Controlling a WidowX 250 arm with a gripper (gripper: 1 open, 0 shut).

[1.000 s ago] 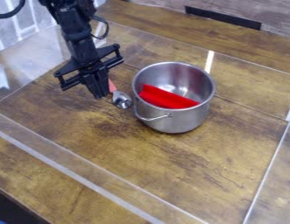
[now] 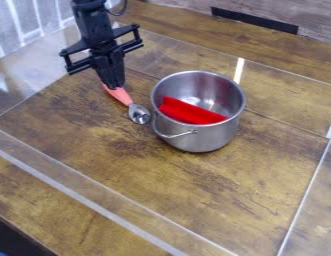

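The black gripper point(image 2: 112, 80) hangs at the upper left, its fingers over the pink handle of a utensil point(image 2: 126, 101) with a metal head at its lower end, which lies on the wooden table beside a steel pot point(image 2: 197, 87). The gripper looks shut; whether it touches the handle cannot be told from this view. Inside the pot rests a red elongated object point(image 2: 189, 111).
The wooden table point(image 2: 165, 200) has free room in front of and to the right of the pot. A clear edge or sheet runs along the left side, and a pale strip stands behind the pot.
The gripper has moved up and back toward the top of the view, uncovering more of the pink handle. The utensil and pot look unmoved.
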